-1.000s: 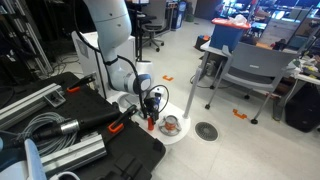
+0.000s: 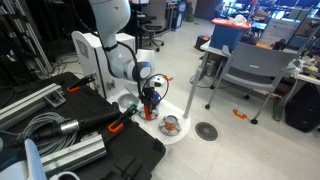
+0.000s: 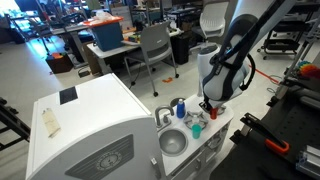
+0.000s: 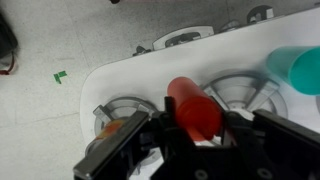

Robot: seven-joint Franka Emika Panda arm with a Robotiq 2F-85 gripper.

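A red bottle-like object (image 4: 197, 113) stands out between the dark fingers in the wrist view, and my gripper is shut on it. Exterior view 1 shows the gripper (image 2: 150, 104) with the red object (image 2: 148, 113) below it, over the white counter's burner area. From the other side, exterior view 2 shows the red object (image 3: 217, 119) under the gripper (image 3: 212, 104), close to the counter edge. Its base is hard to see, so contact with the counter is unclear.
On the white toy counter (image 4: 105, 80), a teal cup (image 4: 304, 70) stands near one burner. An orange-brown item (image 4: 112, 127) sits on the other burner. In exterior view 2 a blue bottle (image 3: 181, 108) stands behind the sink (image 3: 173, 141). Open floor surrounds the far side.
In exterior view 1, the gripper and red object have moved up and slightly left in the picture since about a second ago.
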